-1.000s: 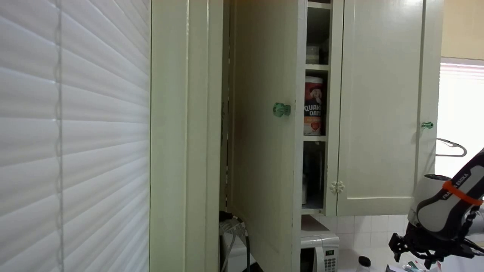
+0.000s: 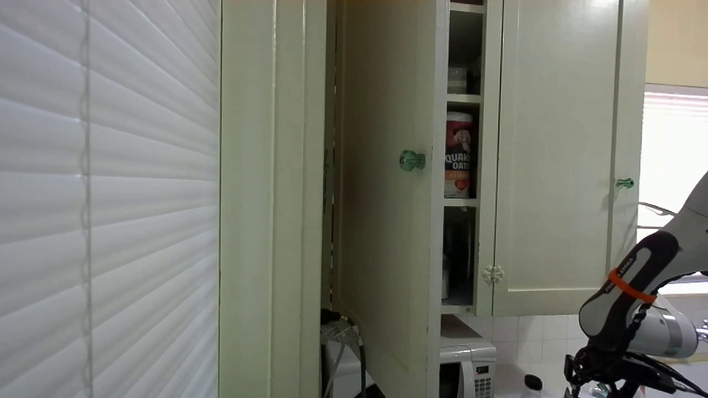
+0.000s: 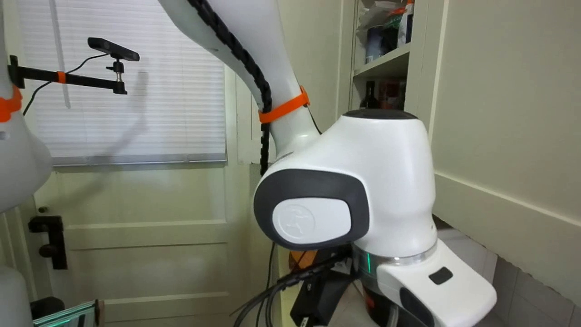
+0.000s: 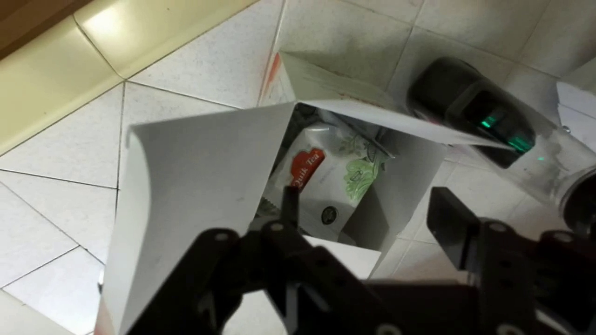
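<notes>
An open white carton (image 4: 201, 178) stands on the tiled counter in the wrist view, its flaps spread outward. Inside lies a white sachet (image 4: 329, 173) marked "Quik Tea", with darker packets partly hidden beside it. My gripper hangs over the carton with its fingers parted. The left finger (image 4: 290, 206) overlaps the sachet's lower edge in the view; the right finger (image 4: 447, 215) appears beyond the carton's right side. Nothing shows held between them. Whether either finger touches the carton cannot be judged. Exterior view 2 shows the arm's white wrist (image 3: 343, 180), with the fingertips out of frame.
Right of the carton lies a clear container with a black top (image 4: 447, 89). A yellow tile edge (image 4: 156, 33) borders the counter. In exterior view 1, a cabinet door (image 2: 385, 199) stands open near a microwave (image 2: 468, 365). Bare tiles lie left of the carton.
In exterior view 1, the arm and hand have come down toward the counter and tilted differently. The hand now covers more of the items below it. The cabinets have not moved.
</notes>
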